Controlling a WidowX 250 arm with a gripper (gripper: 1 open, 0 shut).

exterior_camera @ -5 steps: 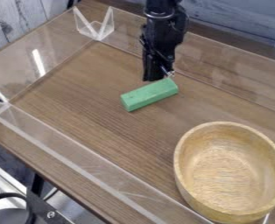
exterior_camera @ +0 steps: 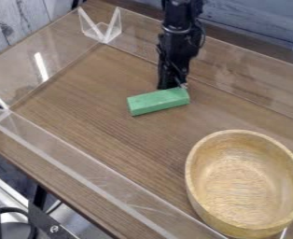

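A green rectangular block [exterior_camera: 154, 102] lies on the wooden table near its middle. The black robot arm reaches down from the top, and its gripper [exterior_camera: 174, 83] is low at the block's upper right end, touching or just behind it. The fingertips are small and dark; the fingers look shut, with nothing visible held between them, though the detail is hard to make out.
A large round tan bowl [exterior_camera: 245, 181] sits at the lower right. A clear folded plastic piece [exterior_camera: 101, 25] stands at the back left. Transparent edging runs along the table's left side, and black cables are at the lower left. Apart from the green block, the middle of the table is clear.
The gripper has moved a little forward and to the right, at the block's right end. The block has turned slightly and lies a little flatter in angle.
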